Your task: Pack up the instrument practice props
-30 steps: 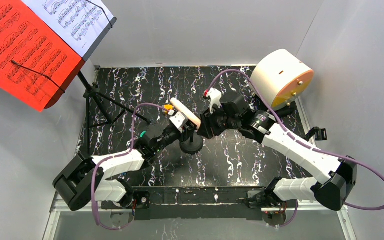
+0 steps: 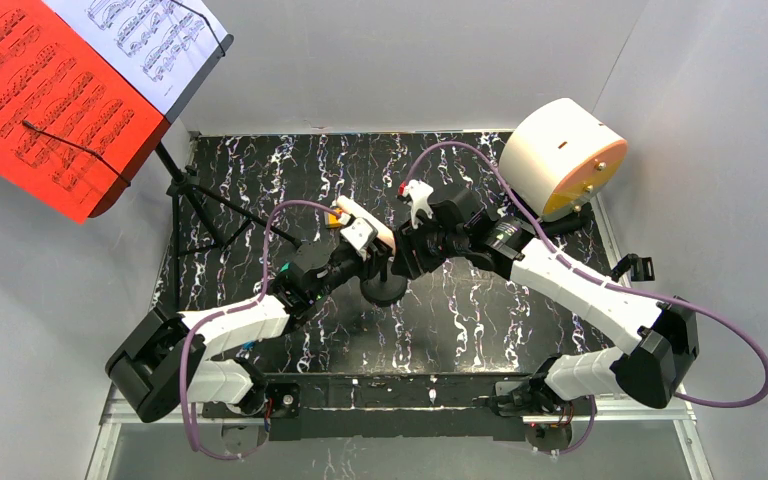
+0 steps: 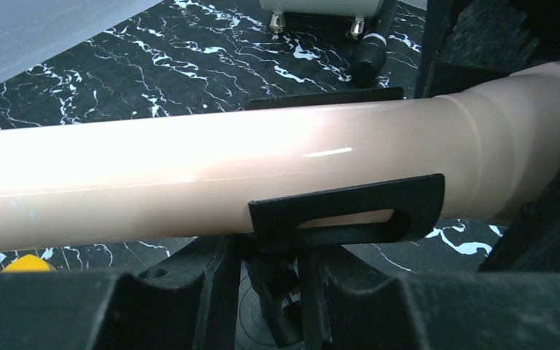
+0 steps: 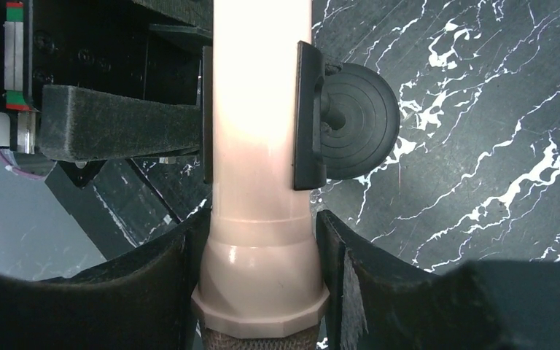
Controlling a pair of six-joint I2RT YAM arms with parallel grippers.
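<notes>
A pale pink microphone [image 2: 364, 220] lies in the black clip [image 3: 350, 211] of a small stand, whose round base [image 4: 364, 120] rests on the dark marbled table. My left gripper is shut on the stand's upper part just below the clip. On the microphone's thicker end my right gripper is shut, one finger along each side. Just past those fingers, the dark mesh [image 4: 262, 341] shows at the lower edge of the right wrist view. From above, both grippers meet over the base and hide the clip.
At the back right stands a cream drum-shaped case [image 2: 555, 150] with a black cylinder [image 2: 565, 222] by it. A music stand with red and white sheets [image 2: 55, 115] fills the left back. A yellow object [image 2: 334, 219] lies just left of the microphone's far end. The front right table is clear.
My right gripper has shifted a little left, onto the microphone's end. The microphone has moved slightly left with it. The left arm and the stand's base look unmoved.
</notes>
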